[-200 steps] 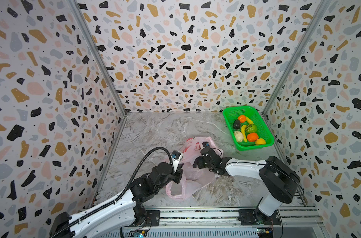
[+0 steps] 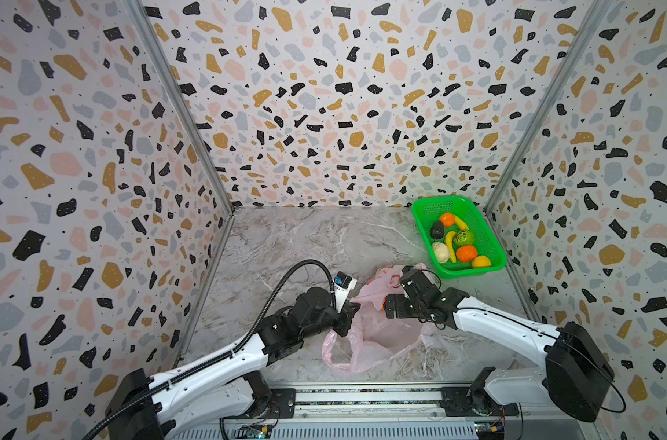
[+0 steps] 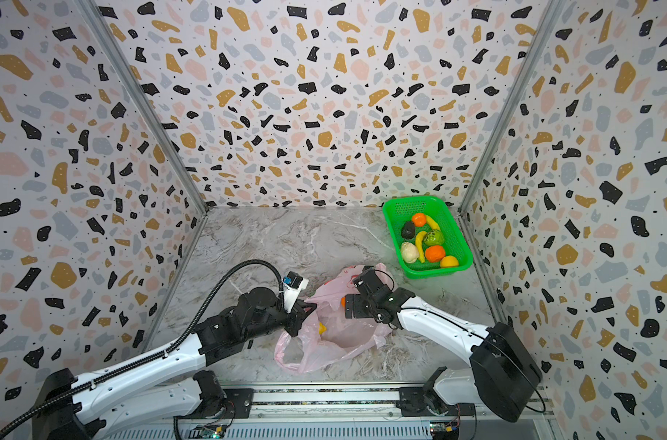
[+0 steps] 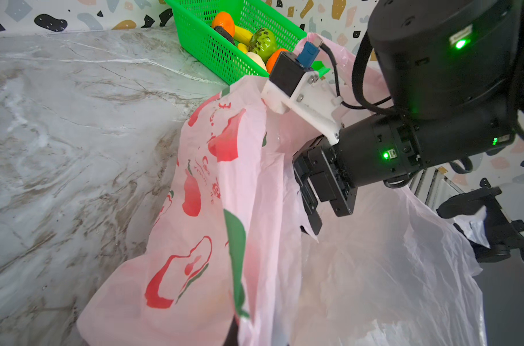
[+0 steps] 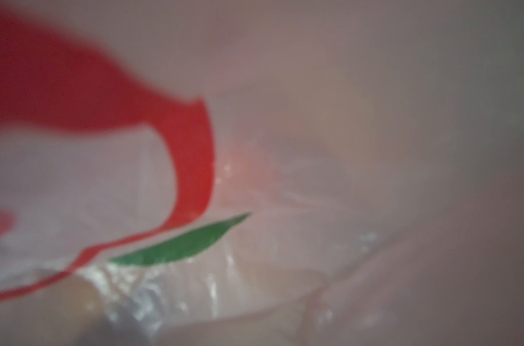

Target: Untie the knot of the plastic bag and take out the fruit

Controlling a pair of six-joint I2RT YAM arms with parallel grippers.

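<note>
The pink plastic bag (image 2: pixel 377 348) with red and green print lies spread open at the front middle. My left gripper (image 2: pixel 348 308) is at its left edge, shut; the bag (image 4: pixel 192 259) fills the bottom of the left wrist view. My right gripper (image 3: pixel 351 306) is open inside the bag's opening. An orange fruit (image 3: pixel 343 301) peeks out beside it, and a yellow fruit (image 3: pixel 321 328) shows farther left in the bag. In the right wrist view, printed plastic (image 5: pixel 388 115) fills the frame, blurred, hiding the fingers.
A green basket (image 2: pixel 494 264) of assorted fruit stands at the back right, just beyond the bag. The marble tabletop (image 2: pixel 296 234) is clear at the back and left.
Over the last second both grippers and the bag have moved rightward. Since about a second ago my right gripper has moved slightly right.
</note>
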